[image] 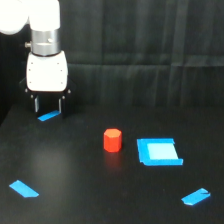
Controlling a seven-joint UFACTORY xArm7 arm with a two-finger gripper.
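Note:
A red hexagonal block [112, 140] stands on the black table, near the middle of the view. To its right lies a white square [162, 151] bordered with blue tape. At the far left my white arm points down, and its dark gripper [48, 105] is open with a gap between the fingers. No object shows between them. The gripper is well to the left of the red block and not touching it.
Blue tape strips mark the table at the front left [23, 188], the front right [196, 197] and just below the gripper [48, 116]. A black curtain [140, 50] hangs behind. The table between the gripper and the block looks clear.

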